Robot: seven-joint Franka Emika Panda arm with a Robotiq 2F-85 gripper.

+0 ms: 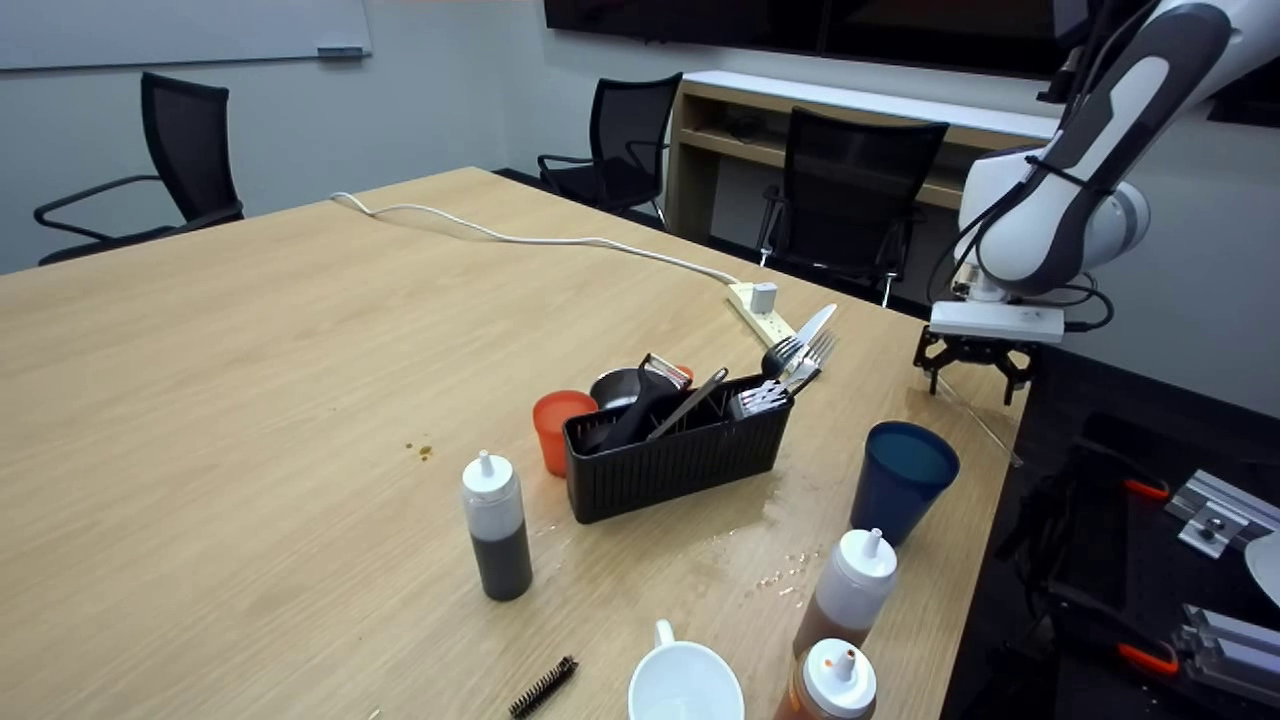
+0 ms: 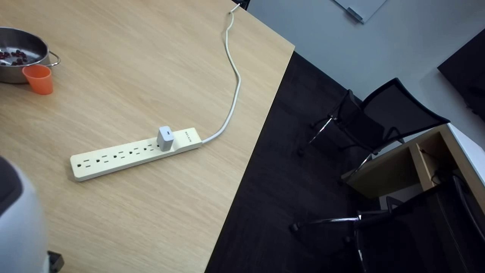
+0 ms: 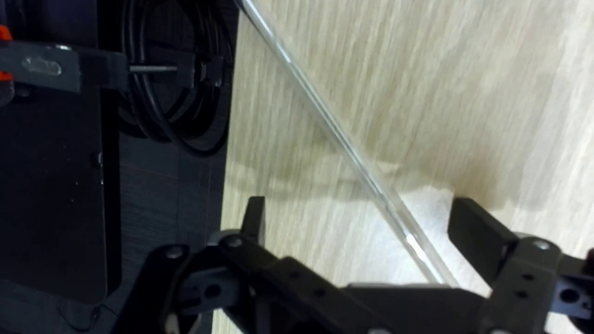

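A clear thin rod, like a straw or stirrer, lies slantwise on the table near its edge in the wrist view. Its upper end reaches the edge there, and its lower end passes under the gripper body. My gripper is open over it, with one fingertip well to either side and nothing held. From exterior view 1, the gripper hangs low at the right edge of the table, and the rod extends from beneath it toward the viewer.
A dark blue cup stands near the rod, with squeeze bottles in front of it. The black basket holds utensils. A power strip lies farther along the table. Past the edge are cables.
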